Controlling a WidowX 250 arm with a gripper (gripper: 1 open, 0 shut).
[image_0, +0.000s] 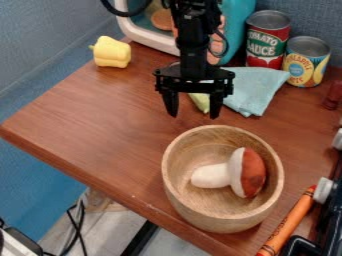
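My black gripper (193, 102) hangs open over the middle of the table, its two fingers apart, with a yellow item (199, 100) behind it beside a light blue cloth (253, 90). A wooden bowl (187, 203) in front holds a toy mushroom (230, 172) with a red cap and white stem, lying on its side. A yellow pepper (111, 52) sits at the back left.
A tomato sauce can (267, 40), a second can (306, 62) and a teal appliance (237, 20) stand at the back. An orange crayon (287, 222) lies at the right. The table's (80, 125) left half is otherwise clear.
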